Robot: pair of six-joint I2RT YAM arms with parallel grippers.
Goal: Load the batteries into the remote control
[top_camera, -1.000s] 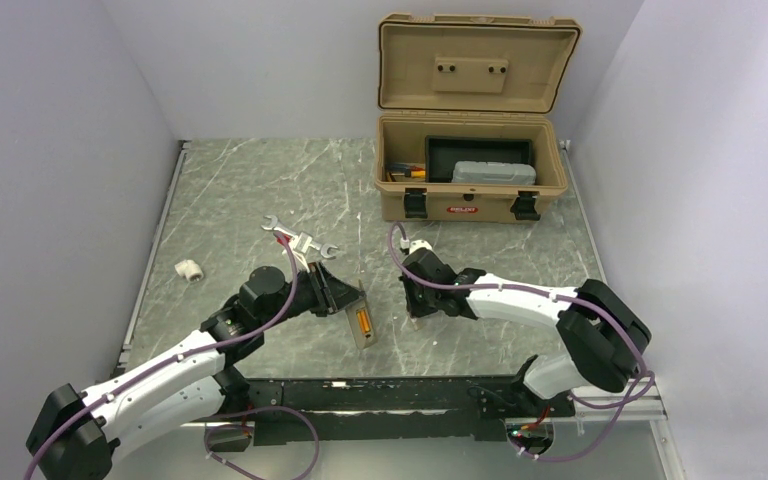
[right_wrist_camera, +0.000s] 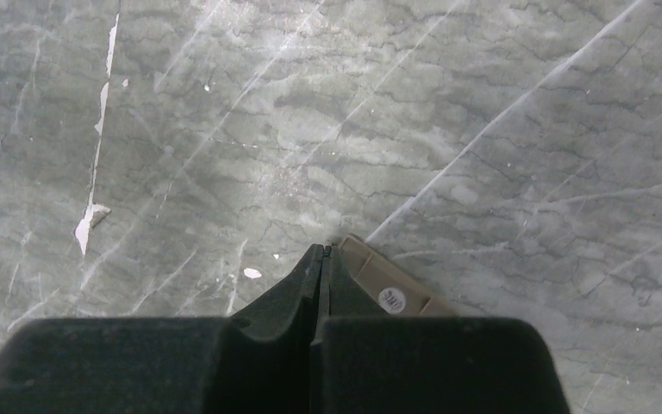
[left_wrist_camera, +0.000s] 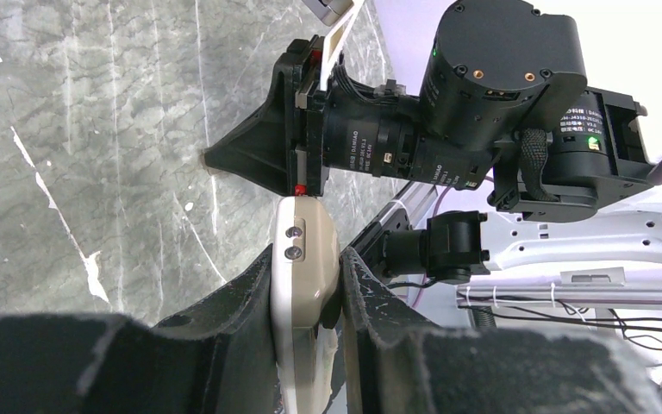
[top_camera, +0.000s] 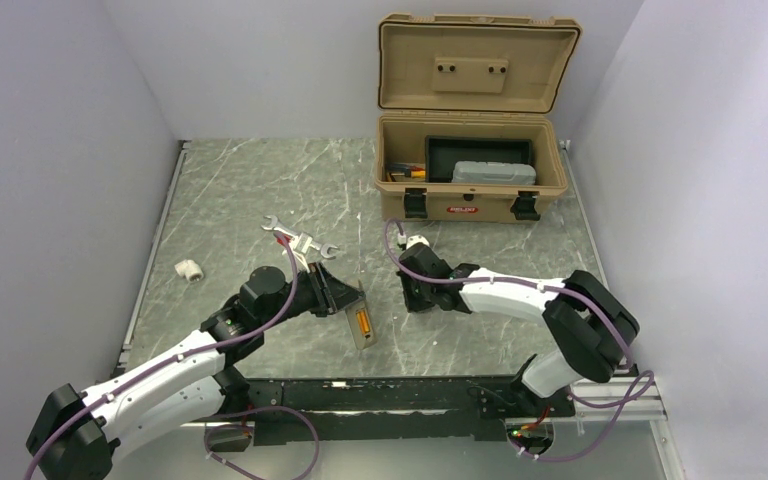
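Note:
In the top view the remote control (top_camera: 358,332) shows orange batteries in its open back, with my left gripper (top_camera: 350,294) shut on it. The left wrist view shows the remote's pale end (left_wrist_camera: 297,250) between the left fingers. My right gripper (top_camera: 410,303) points down just right of the remote. In the right wrist view its fingertips are shut, with nothing seen between them, beside a brown plastic piece with a round mark (right_wrist_camera: 396,285) on the table, which looks like the battery cover.
A wrench (top_camera: 322,250) and a white fitting (top_camera: 189,270) lie at the left. An open tan toolbox (top_camera: 490,205) stands at the back right. The table's middle front is mostly clear.
My right arm has shifted slightly to the left, and its gripper now hides more of the piece below it in the top view. The left arm has not visibly moved.

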